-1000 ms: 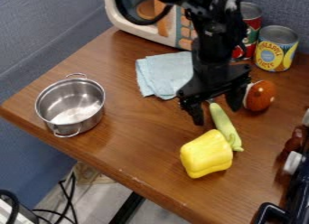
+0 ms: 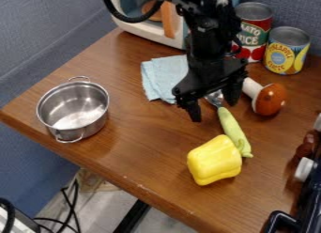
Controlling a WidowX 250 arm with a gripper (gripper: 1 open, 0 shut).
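The black gripper (image 2: 204, 96) hangs low over the wooden table (image 2: 138, 162), its fingers at a small shiny metal piece (image 2: 216, 98) near the top end of a pale corn cob (image 2: 236, 133); whether it grips anything is unclear. A toy mushroom (image 2: 268, 100) lies to its right. A yellow pepper (image 2: 215, 160) lies in front, and a steel pot (image 2: 74, 108) stands at the left.
A light blue cloth (image 2: 164, 77) lies behind the gripper. Two cans (image 2: 251, 35) (image 2: 286, 54) and a white appliance (image 2: 135, 25) stand at the back. Bottles (image 2: 301, 162) line the right edge; the left foreground is clear.
The gripper and arm have shifted slightly, with the shiny piece showing more than a second ago. The other objects look unmoved.
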